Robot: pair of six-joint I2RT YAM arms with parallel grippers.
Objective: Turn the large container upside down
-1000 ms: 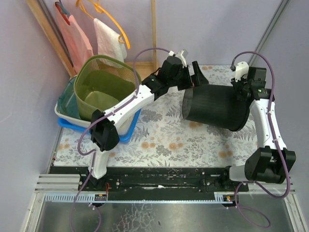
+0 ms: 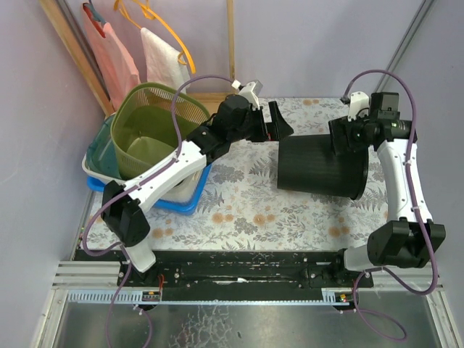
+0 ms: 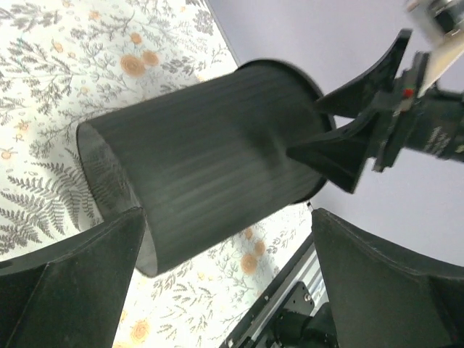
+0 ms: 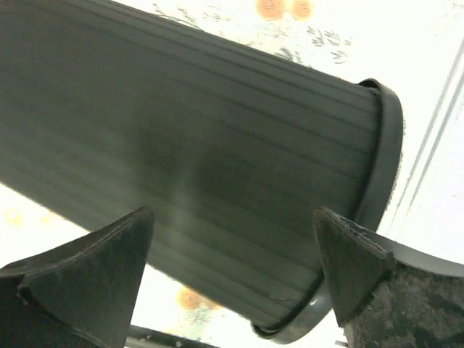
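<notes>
The large dark green container lies on its side on the floral table surface, its open mouth toward the left, as the left wrist view shows. My left gripper stands open above and left of the mouth, holding nothing. My right gripper is open over the container's right end, near the rimmed edge seen in the right wrist view.
At the left, green baskets and tubs sit in a blue tray. Hangers with pink and white cloths hang at the back left. The table's front middle is clear.
My left gripper has drawn back left from the container's mouth. My right gripper has shifted slightly. The container has settled from a slanted pose, its right end moving slightly.
</notes>
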